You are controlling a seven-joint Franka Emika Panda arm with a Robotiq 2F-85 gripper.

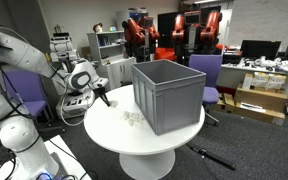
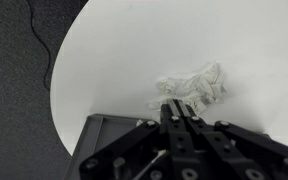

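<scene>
A crumpled white cloth (image 2: 194, 84) lies on the round white table (image 1: 147, 140), faint against it in the exterior view. Beside it on the table stands a big open grey bin (image 1: 174, 105), whose rim (image 2: 106, 122) enters the bottom of the wrist view. My gripper (image 1: 106, 99) is at the left part of the table, raised above it and apart from the cloth. In the wrist view the fingers (image 2: 166, 113) are together, overlapping the cloth's near edge in the picture, with nothing visible between them.
A purple chair (image 1: 206, 70) stands behind the table on the right, with cardboard boxes (image 1: 259, 92) farther back. A dark cable (image 2: 38, 42) runs over the floor left of the table edge. The bin's inside is partly visible in the exterior view.
</scene>
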